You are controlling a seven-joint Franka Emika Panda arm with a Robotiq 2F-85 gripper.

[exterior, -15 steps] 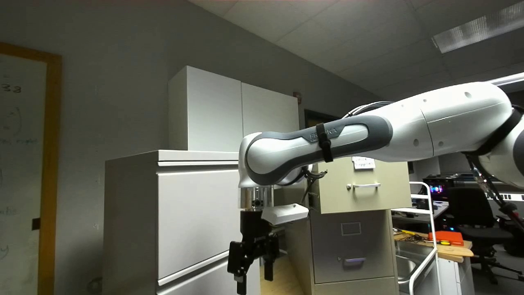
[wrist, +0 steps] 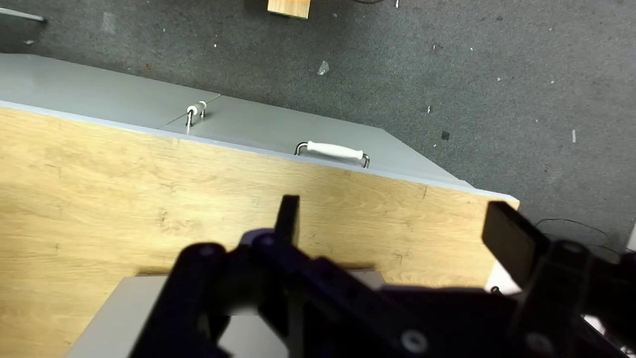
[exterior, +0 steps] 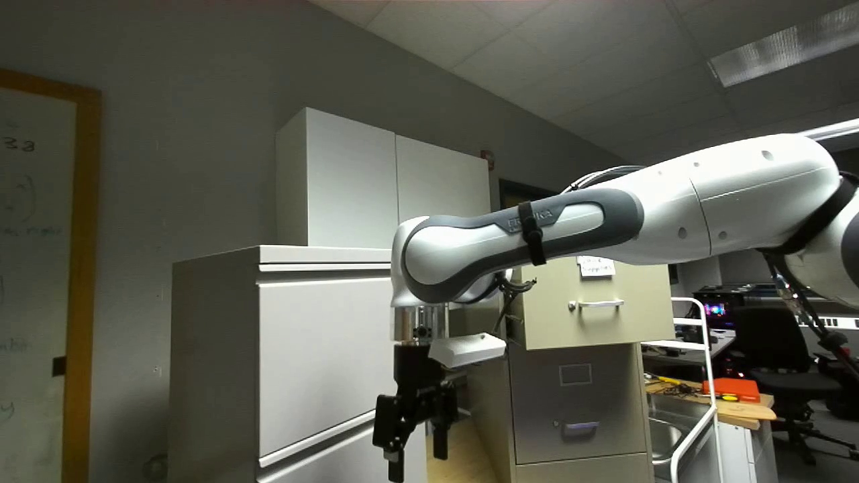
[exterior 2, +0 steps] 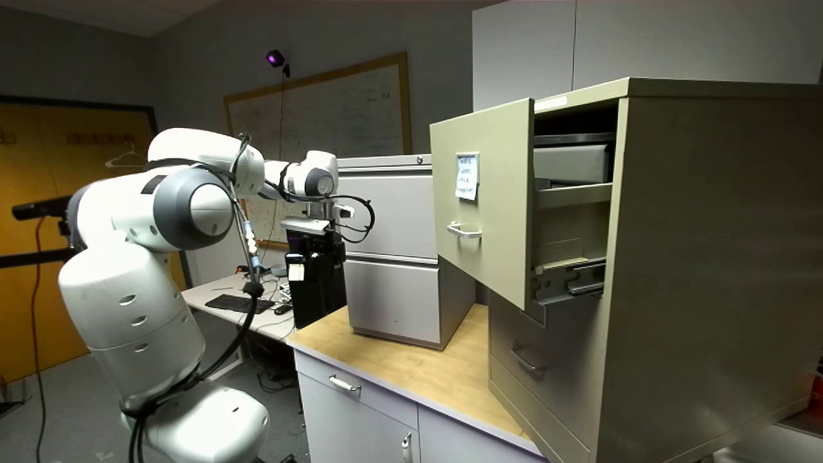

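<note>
My gripper (exterior: 418, 463) points straight down in front of the light grey cabinet (exterior: 330, 362), its two black fingers wide apart and nothing between them. From the wrist view, the open gripper hangs above the front part of the wooden counter (wrist: 226, 197). To the side stands a beige filing cabinet (exterior 2: 702, 231), whose top drawer (exterior 2: 482, 200) is pulled out. That drawer bears a handle (exterior 2: 463, 231) and a paper label (exterior 2: 467, 176). A grey box-like thing (exterior 2: 571, 163) shows inside the cabinet's opening.
Below the pulled-out drawer, the lower drawer (exterior: 578, 402) is closed. White handles (wrist: 334, 150) stick out from the counter's front. A white rail (exterior: 694, 451) and a sink (exterior: 664, 439) lie beyond the filing cabinet. Bare counter top is free between the two cabinets.
</note>
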